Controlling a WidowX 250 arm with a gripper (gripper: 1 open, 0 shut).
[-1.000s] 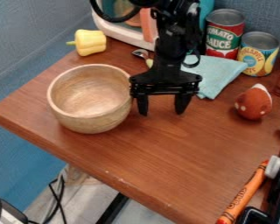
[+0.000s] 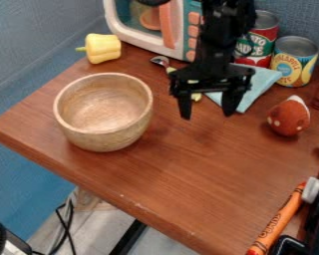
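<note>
My black gripper point(image 2: 207, 100) hangs open above the back middle of the wooden table, right of the wooden bowl point(image 2: 103, 130), with its fingers apart. Behind and under it lie a light blue cloth point(image 2: 259, 85) and a spoon point(image 2: 161, 62), both partly hidden by the gripper and arm. I cannot see anything held between the fingers.
A toy microwave, a yellow toy bell pepper point(image 2: 103, 48), a red can point(image 2: 261, 36) and a yellow can point(image 2: 294, 62) stand at the back. A football point(image 2: 289, 117) sits at the right, above an orange crayon point(image 2: 274, 224). The front middle of the table point(image 2: 162, 184) is clear.
My gripper has moved toward the back and right, away from the bowl's edge and up the view, and its fingers now stand over the cloth area. The other objects look unmoved.
</note>
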